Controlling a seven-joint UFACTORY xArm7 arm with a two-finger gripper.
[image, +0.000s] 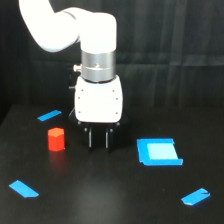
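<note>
A small red hexagonal prism (56, 139) rests on the black table at the left. To its right, my gripper (98, 145) points down from the white arm, apart from the prism. A gap still shows between its two dark fingers, and I see nothing between them. A white square framed in blue tape (159, 152) lies on the table to the gripper's right.
Strips of blue tape lie flat on the table: one at the back left (50, 115), another at the front left (23, 188), and one at the front right (196, 197). The front middle of the table is bare.
</note>
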